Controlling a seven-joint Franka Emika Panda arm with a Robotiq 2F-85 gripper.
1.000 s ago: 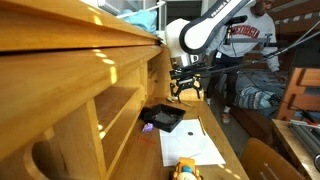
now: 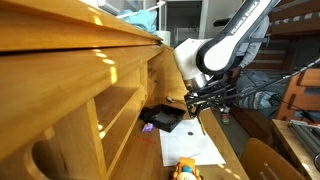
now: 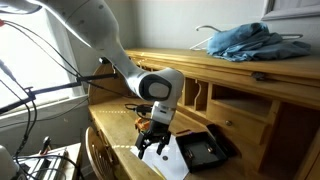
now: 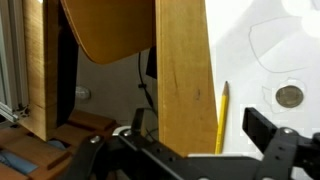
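My gripper is open in the wrist view, its black fingers wide apart with nothing held between them. Between and beyond the fingers lies a yellow pencil [image 4: 222,116], along the edge of a white sheet of paper [image 4: 255,75] on the wooden desk. A round, dark coin-like disc [image 4: 289,96] rests on that paper, right of the pencil. In exterior view 1 the gripper [image 2: 205,106] hangs over the far right part of the sheet [image 2: 195,150]. From exterior view 2 the gripper [image 3: 150,142] appears above the desk's front side.
A black tray [image 3: 203,150] stands beside the paper, close to the desk's shelves [image 3: 245,105]. An orange-and-yellow toy [image 2: 186,170] sits at the near end. A chair [image 4: 110,25] stands by the desk's open edge. Blue cloth [image 3: 245,40] lies on the top shelf.
The arm has swung rightward in exterior view 1 and come lower and nearer, from beside the tray's far end to over the paper's right side. The desk items stay where they were.
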